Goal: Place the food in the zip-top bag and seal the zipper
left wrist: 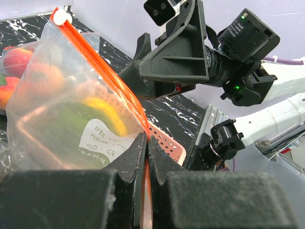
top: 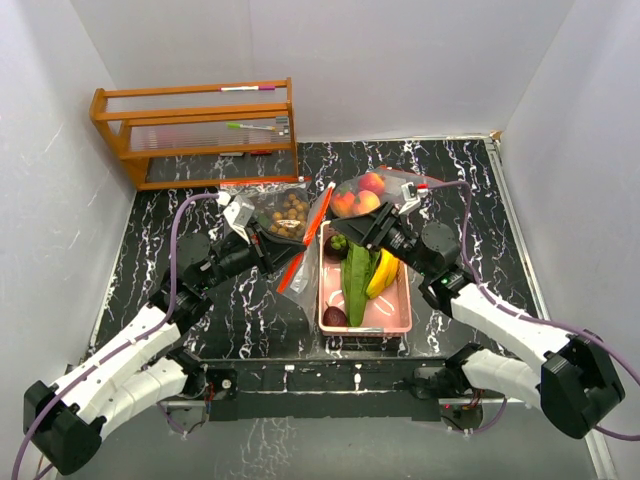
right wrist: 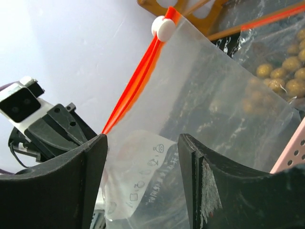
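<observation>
An empty zip top bag [left wrist: 62,119] with an orange zipper [top: 318,213] and white slider [right wrist: 163,29] hangs upright from my left gripper [top: 297,246], which is shut on its zipper edge. My right gripper [top: 360,225] is open, facing the bag from the right, above a pink container [top: 395,315]. In that container lie bananas [top: 382,276], green leafy or long vegetables [top: 355,285], an avocado [top: 335,316] and another dark produce item [top: 335,245].
Behind are a bag of small round brown items [top: 285,210] and a bag of peaches [top: 360,200]. A wooden rack [top: 195,112] stands at the back left. Walls enclose the workspace.
</observation>
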